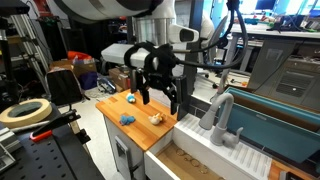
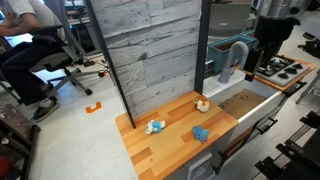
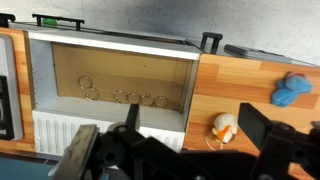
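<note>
My gripper [image 1: 159, 101] hangs open above the counter, its two black fingers wide apart with nothing between them. Below it on the wooden top lies a white and orange toy [image 1: 156, 118], which the wrist view shows in the gap between the fingers, close to the right one. A blue toy [image 1: 127, 119] rests on the wood nearer the front edge. Farther along the same surface sits another small blue and white toy [image 2: 155, 127]. Beside the wood, an open drawer [image 3: 110, 55] has several thin rings [image 3: 147, 99] on its bottom.
A grey faucet [image 1: 216, 108] rises beside a white ribbed rack [image 1: 225, 150], close to the arm. In exterior view 2 a whitewashed plank wall [image 2: 160, 80] stands behind the wooden counter [image 2: 175, 150]. Much of the wood between the toys is bare.
</note>
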